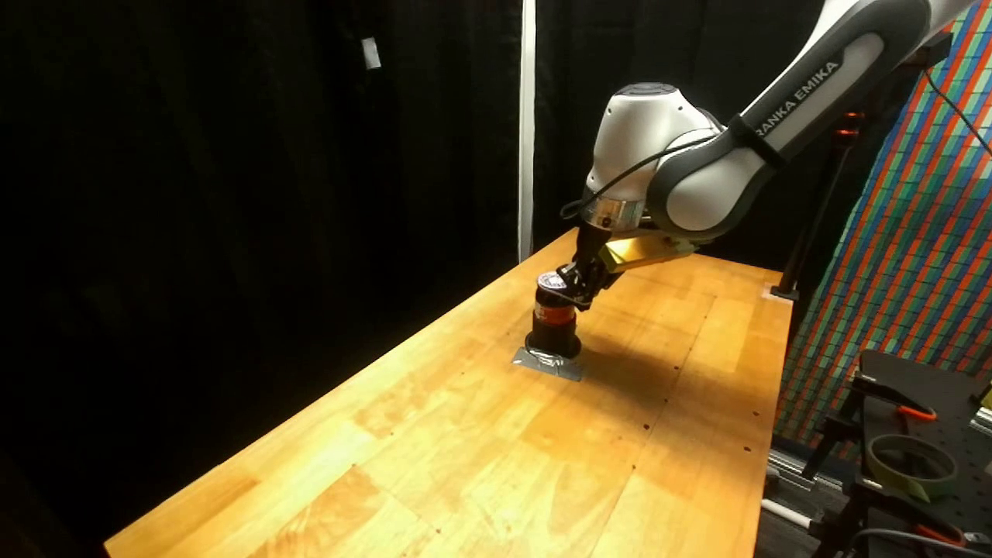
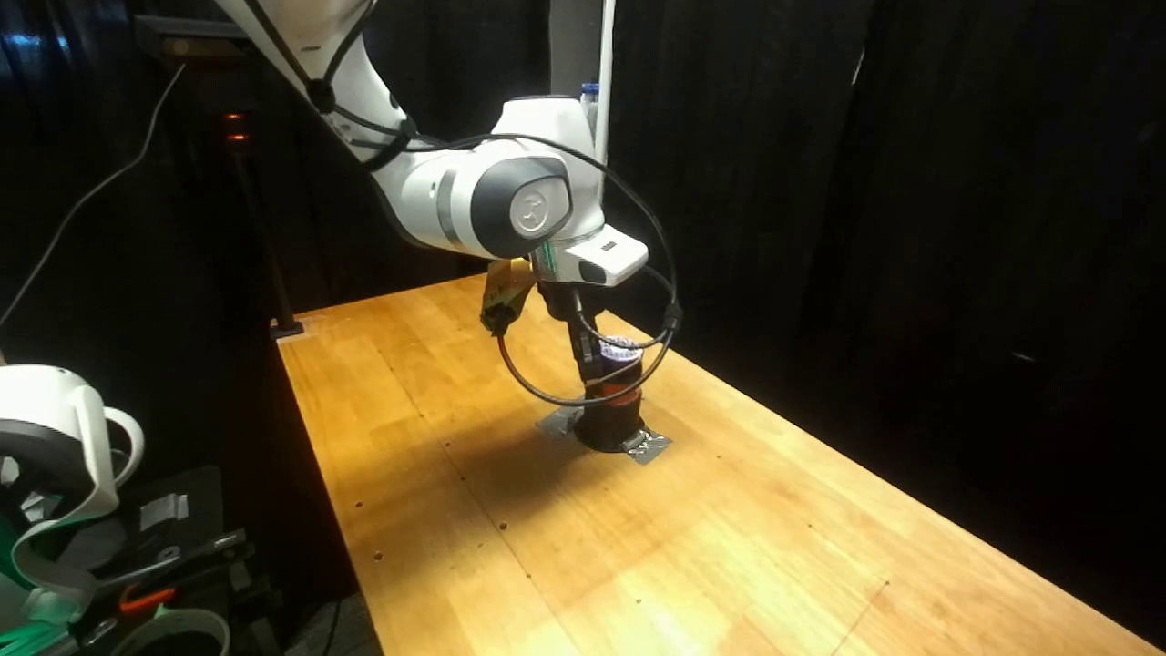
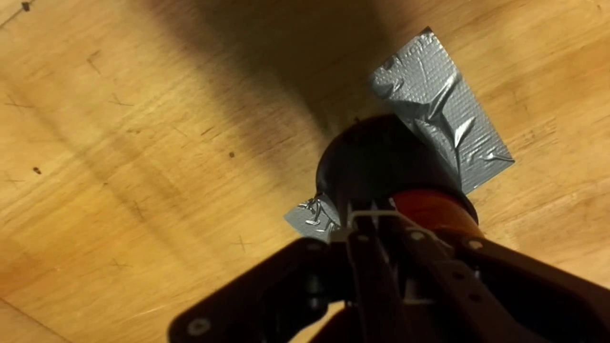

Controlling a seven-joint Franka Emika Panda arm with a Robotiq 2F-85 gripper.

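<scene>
A black upright container (image 1: 552, 336) with an orange-red band and a pale round top stands on the table, its base held by grey tape (image 3: 454, 108). My gripper points downward close against the container's upper side, its fingers drawn together. A thin pale band (image 3: 374, 213) crosses the fingertips and runs off toward the container; whether it passes between the pads or around them, I cannot tell. In exterior view 2 the gripper (image 2: 593, 377) is beside the container (image 2: 612, 421), partly hidden by a cable loop. The fingers hide part of the container in the wrist view.
The wooden table (image 1: 446, 465) is otherwise bare, with wide free room in front of the container. A black cable (image 2: 667, 262) hangs from the arm. Off the table stands a dark side bench (image 1: 972, 446) with clamps and a tape roll (image 1: 911, 465).
</scene>
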